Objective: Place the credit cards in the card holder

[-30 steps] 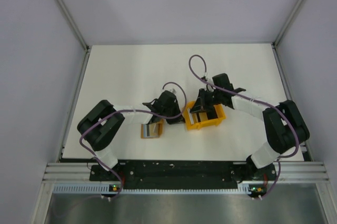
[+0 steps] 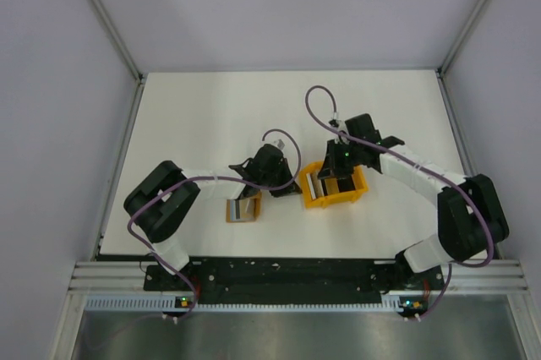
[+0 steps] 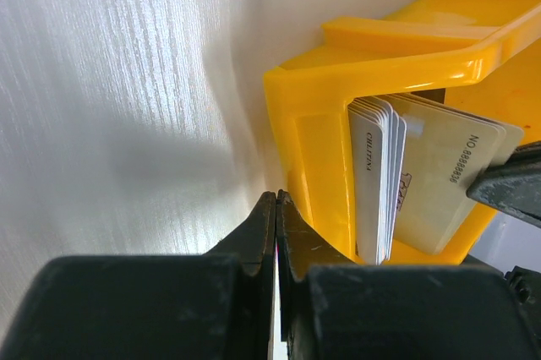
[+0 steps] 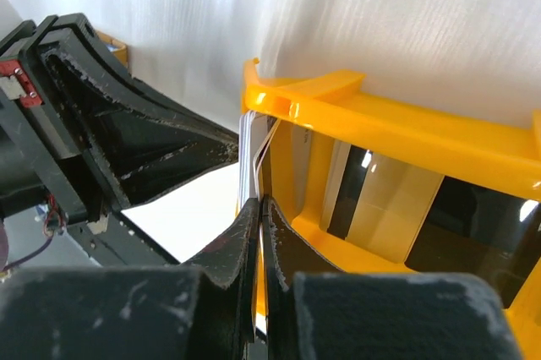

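Observation:
The yellow card holder [image 2: 336, 199] stands right of the table's middle. At its left end several white cards [image 3: 373, 178] stand on edge in a slot. Beside them a gold card [image 3: 444, 170] leans slightly tilted, its lower part inside the holder. My right gripper is shut over that end, its tip against the gold card's upper corner; whether the card is pinched between its fingers is unclear. My left gripper is shut with nothing showing between its fingers, its tips at the holder's outer end wall.
A smaller brown tray [image 2: 243, 210] with cards in it sits to the left, under the left arm. Further holder slots [image 4: 393, 208] show dark and tan panels. The white table [image 2: 228, 102] is clear at the back.
The holder has slid slightly to the right. My right gripper has moved to the right over it, and my left gripper has shifted only a little.

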